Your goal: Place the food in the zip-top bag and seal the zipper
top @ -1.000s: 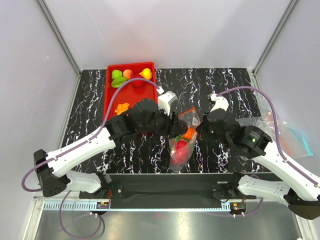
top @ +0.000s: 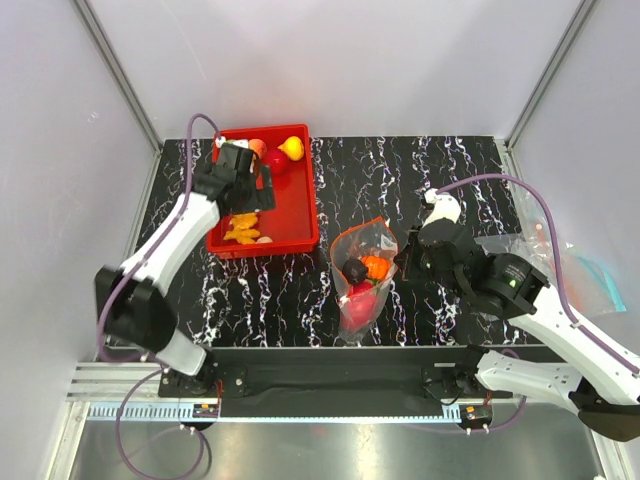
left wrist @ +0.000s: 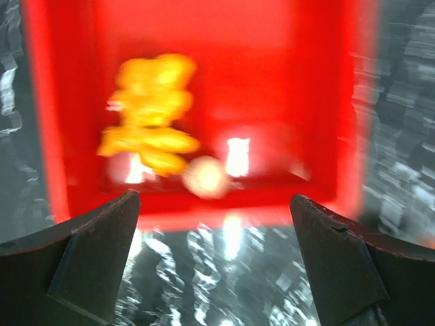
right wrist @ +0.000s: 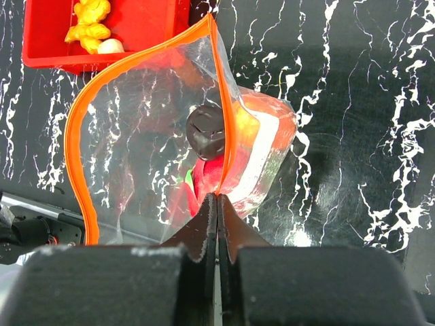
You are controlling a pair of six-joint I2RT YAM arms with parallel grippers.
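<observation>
My left gripper [top: 258,190] hangs open over the red tray [top: 298,215], nothing between its fingers; in the left wrist view yellow pieces [left wrist: 153,92] and a pale round piece [left wrist: 205,178] lie blurred inside. The zip top bag [top: 352,250] stands open on the counter with dark [right wrist: 204,129], orange [top: 377,267] and red [top: 358,305] food in it. My right gripper is shut at the bag's orange-rimmed opening; whether the rim is between its fingertips, I cannot tell.
A pear [top: 292,148] and other fruit are at the tray's back. More clear bags [top: 585,280] lie at the right behind my right arm. The black marble counter is bare between tray and back wall's right part.
My left arm has swung left from over the bag to over the tray, uncovering the bag's contents. My right arm stays in place.
</observation>
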